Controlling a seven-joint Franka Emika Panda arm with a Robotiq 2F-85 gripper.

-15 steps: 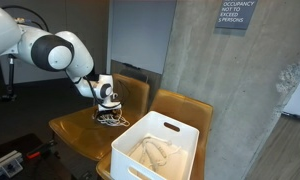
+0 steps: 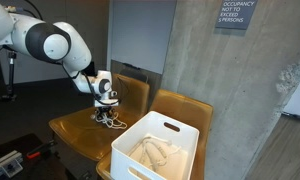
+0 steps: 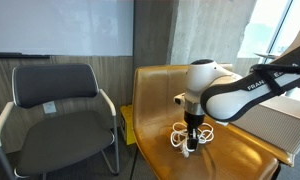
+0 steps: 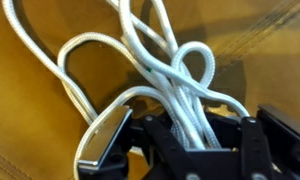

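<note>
A white rope point(image 4: 150, 60) lies in loose loops on the tan leather seat point(image 3: 225, 160). Over it, pointing down, is my gripper point(image 2: 105, 105), close to the seat. In the wrist view several strands draw together into a bundle that runs between the dark fingers, and my gripper is shut on the bundle. The other loops spread beyond the fingers across the leather. From the second exterior view, rope point(image 3: 198, 136) shows on both sides of the gripper point(image 3: 187, 147); the fingertips are small there.
A white open bin point(image 2: 155, 145) with tan, rope-like contents stands on the right part of the seating. Leather backrests point(image 2: 135, 95) rise behind. A dark office chair point(image 3: 60, 110) stands apart from the seat. Bare leather point(image 2: 75, 130) lies on the near left.
About a second ago the gripper was in nearly the same place over the rope. It and the rope loops have shifted slightly. The bin has not moved.
</note>
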